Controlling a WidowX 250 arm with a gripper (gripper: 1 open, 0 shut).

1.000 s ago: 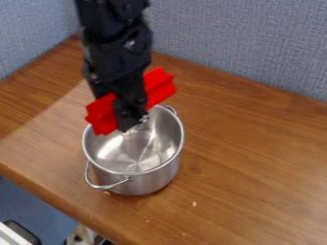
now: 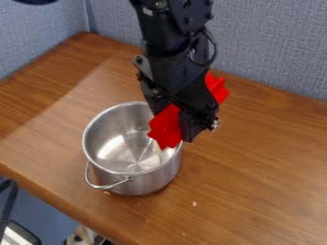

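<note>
My black gripper (image 2: 182, 113) hangs over the right rim of a steel pot (image 2: 121, 163), shut on a red object (image 2: 165, 129). Part of the red object shows below the fingers at the rim and part behind the gripper to the right. The gripper hides its middle, so its full shape is unclear. The pot stands on the wooden table with its wire handle toward the front left.
The wooden table (image 2: 255, 182) is clear to the right of the pot and at the back left. A grey padded wall (image 2: 274, 53) runs behind it. Dark objects lie off the table's front left edge.
My gripper has moved right with the red object, from over the pot's left and middle to its right rim. The pot looks unmoved.
</note>
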